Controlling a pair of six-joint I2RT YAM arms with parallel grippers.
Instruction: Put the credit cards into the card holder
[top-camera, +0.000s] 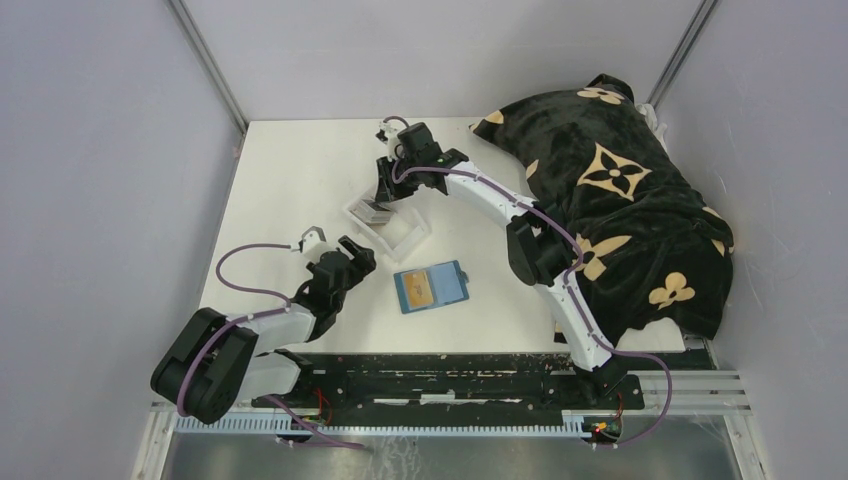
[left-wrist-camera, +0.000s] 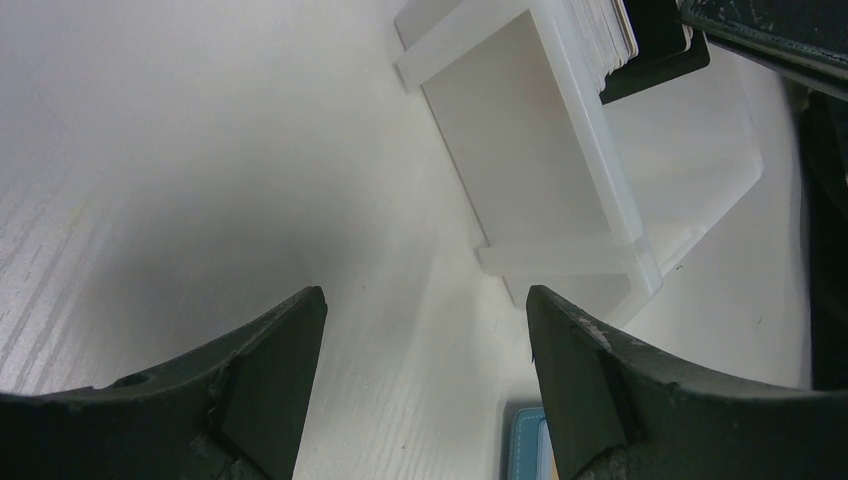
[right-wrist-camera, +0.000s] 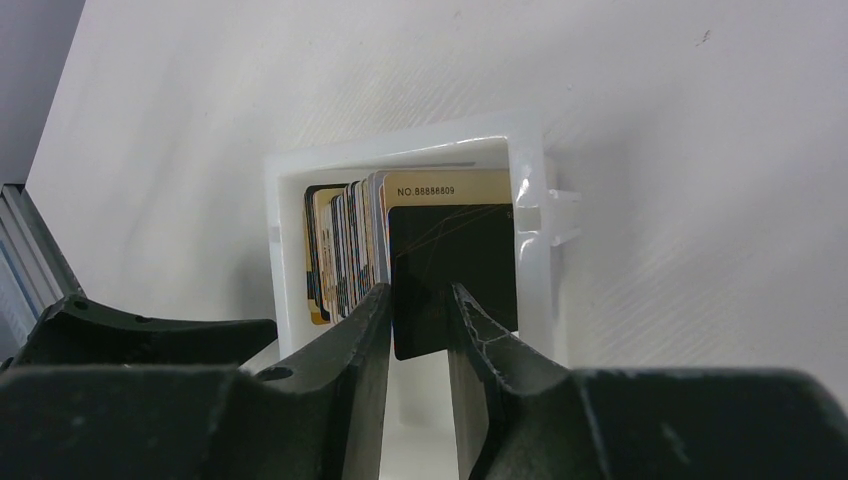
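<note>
In the top view, the card holder (top-camera: 432, 287), with a dark blue border, lies on the table with a gold card (top-camera: 418, 289) in its left half. Behind it, the white tray (top-camera: 415, 240) holds a row of cards (right-wrist-camera: 345, 245) on edge. The front card (right-wrist-camera: 455, 260) is black and gold, facing the right wrist camera. My right gripper is over this tray, its tips a little apart at the front card's left part; whether they grip it is unclear. My left gripper, open and empty, hovers left of the tray.
A dark patterned pillow (top-camera: 620, 190) covers the right side of the table, beside my right arm. Free table (top-camera: 290, 190) shows left of the tray, and more lies right of the card holder.
</note>
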